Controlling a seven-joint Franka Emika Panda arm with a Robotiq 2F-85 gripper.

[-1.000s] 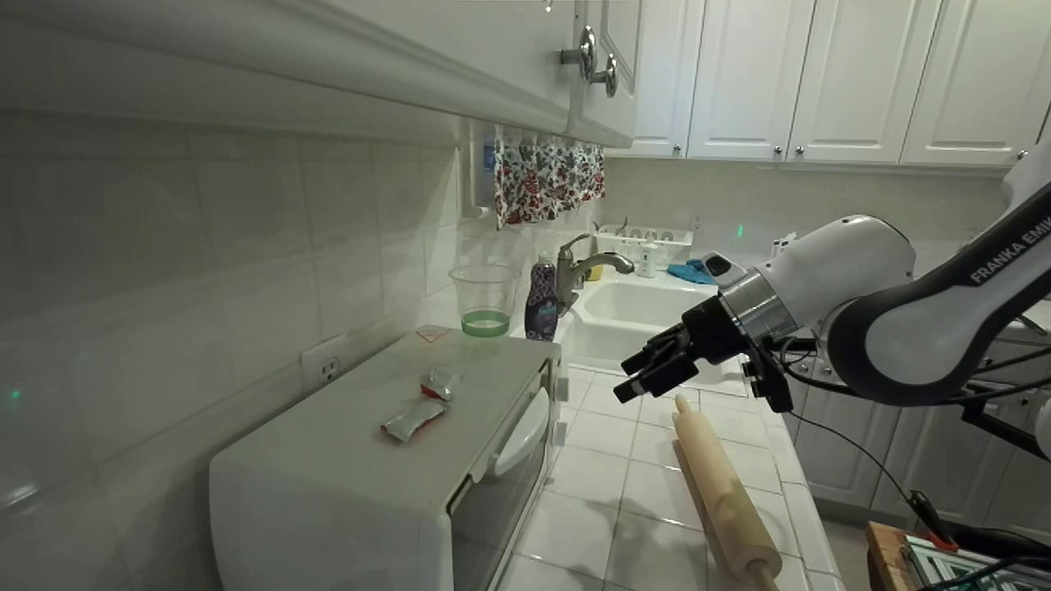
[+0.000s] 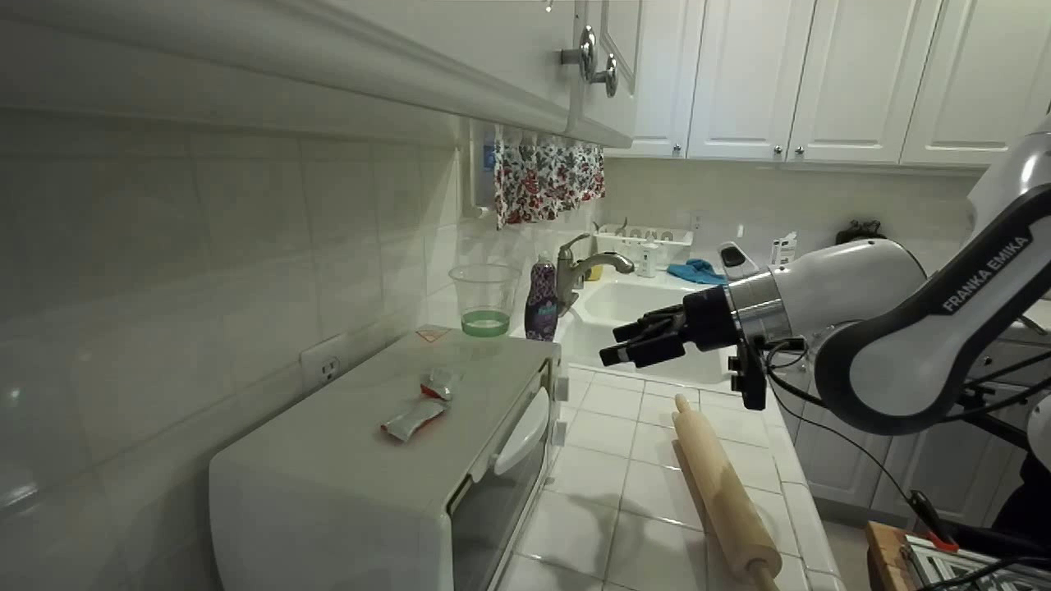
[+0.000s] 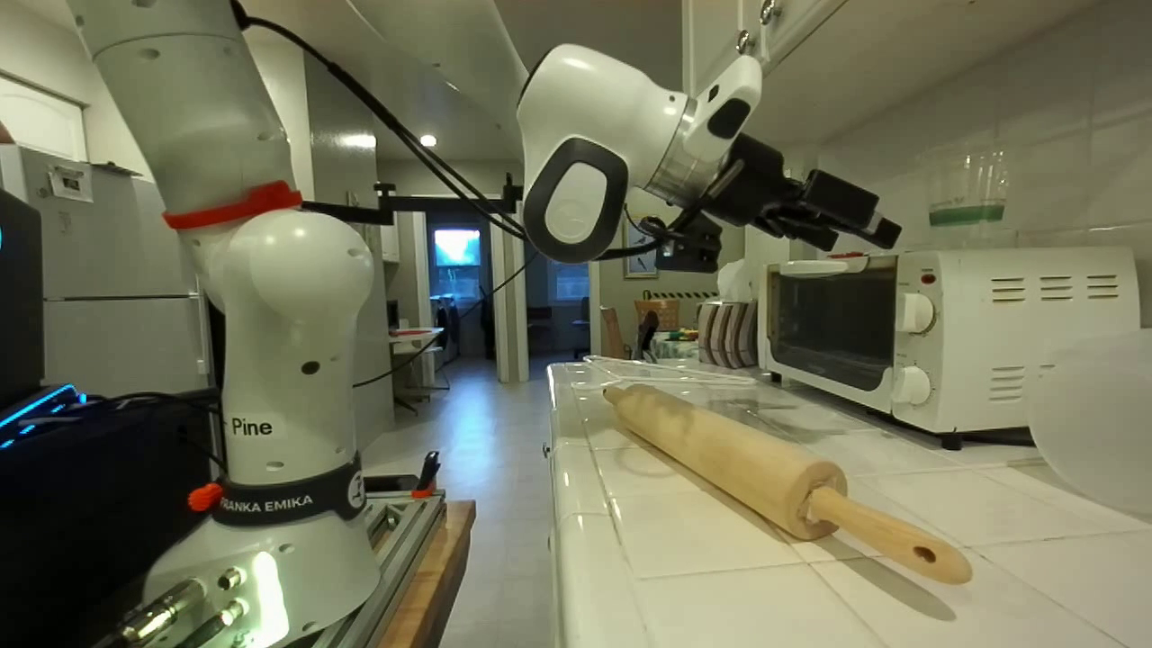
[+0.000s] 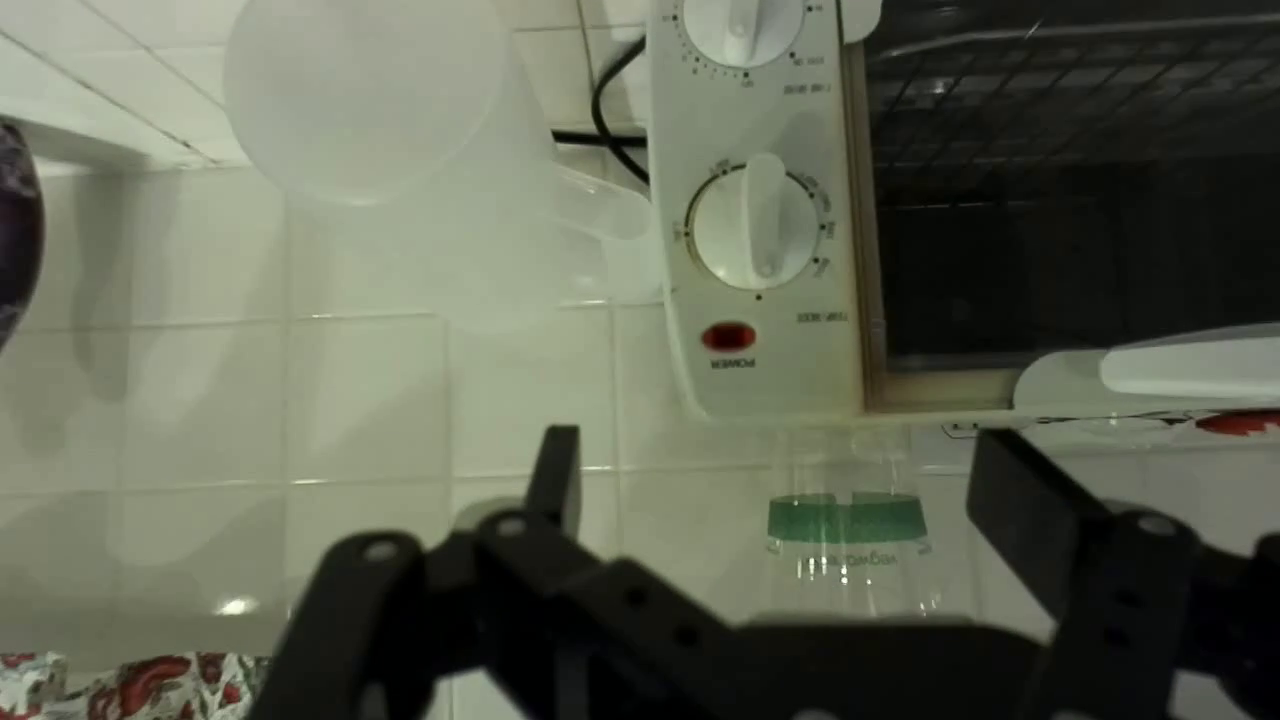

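Note:
My gripper (image 2: 622, 345) is open and empty, level in the air above the counter by the sink. Ahead of its spread fingers in the wrist view are the white toaster oven (image 4: 756, 132) and a clear tub with a green band (image 4: 847, 518). That tub stands on top of the oven at its near-sink end in exterior view 1, well apart from the fingers. Two small silver-and-red packets (image 2: 414, 419) rest on the oven's top. Below the arm, a wooden rolling pin (image 3: 734, 454) lies along the counter's front edge.
A purple soap bottle (image 2: 541, 300) stands beside the faucet (image 2: 591, 264) and sink (image 2: 611, 305). A translucent white container (image 3: 1096, 416) sits near the oven's control side. Overhead cabinets (image 2: 443, 49) hang above the oven. Bare tiles lie between oven and rolling pin.
In exterior view 1 the gripper has risen, shifted slightly left, and tipped from pointing downward to nearly level. The rolling pin, packets and tub have stayed put.

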